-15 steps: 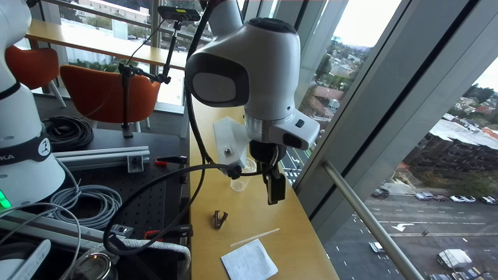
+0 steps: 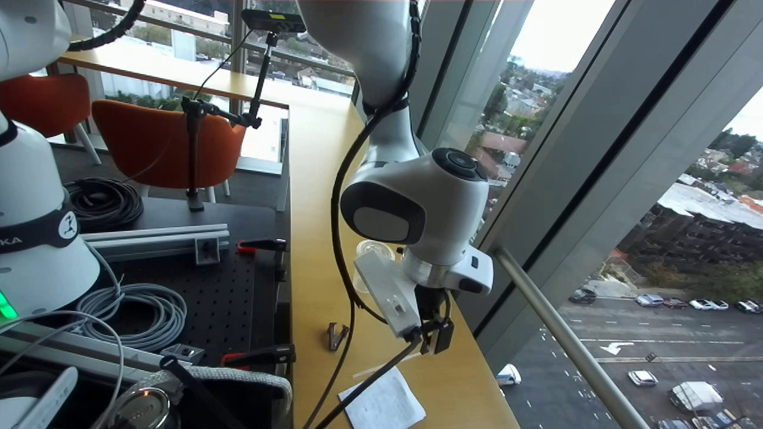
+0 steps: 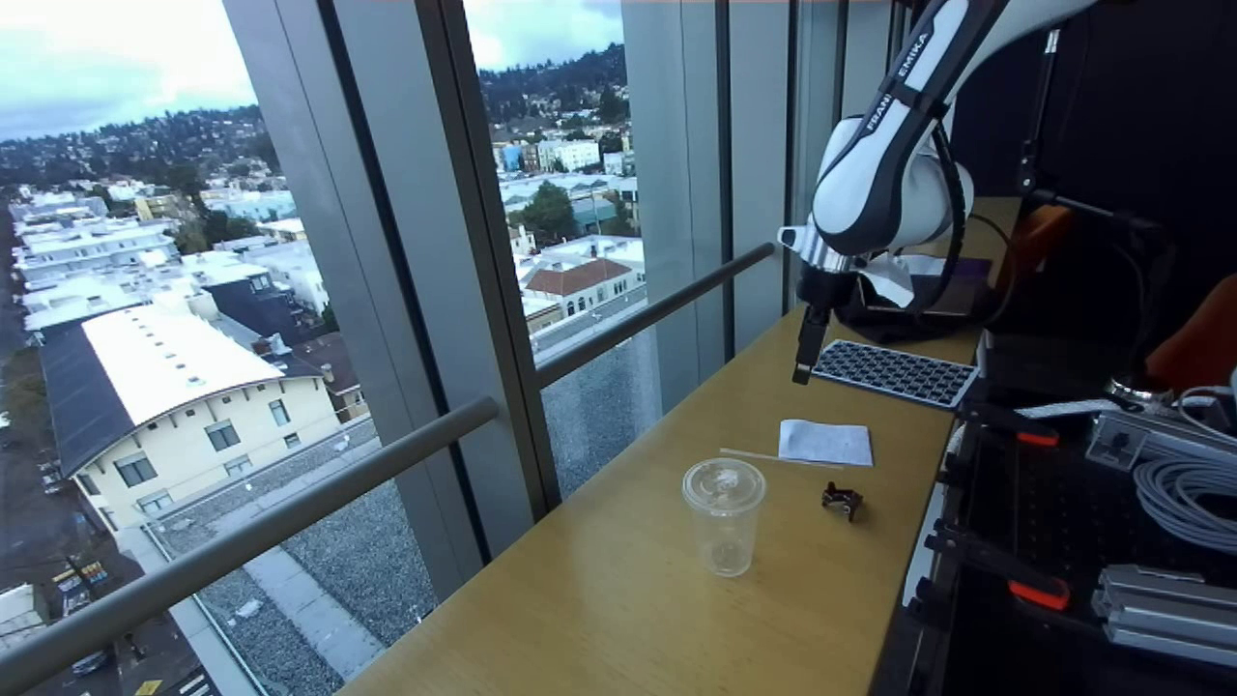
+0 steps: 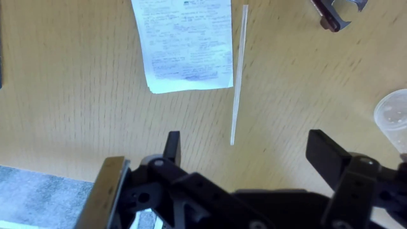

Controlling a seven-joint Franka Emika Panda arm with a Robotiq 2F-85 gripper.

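Note:
My gripper hangs open above the wooden table, its two dark fingers wide apart with nothing held. A thin, pale straw (image 4: pixel 238 76) lies flat on the table; in the wrist view its near end falls between the two fingers. Beside it is a folded sheet of printed paper (image 4: pixel 187 45). A clear plastic cup (image 3: pixel 726 528) with a lid stands upright on the table, apart from the gripper. The small dark clip (image 3: pixel 842 500) sits between the cup and the table's equipment side. In exterior view 1 the arm partly hides the cup and straw.
A keyboard-like panel (image 3: pixel 896 372) lies beyond the paper. Along one side of the table (image 3: pixel 603 603) run a window and a metal rail (image 2: pixel 568 339); clamps and a black pegboard (image 2: pixel 214 300) line the other. Bare wood surrounds the cup.
In exterior view 1, my arm has come lower and the gripper has shifted down and slightly right, toward the straw and paper. The table objects lie where they were.

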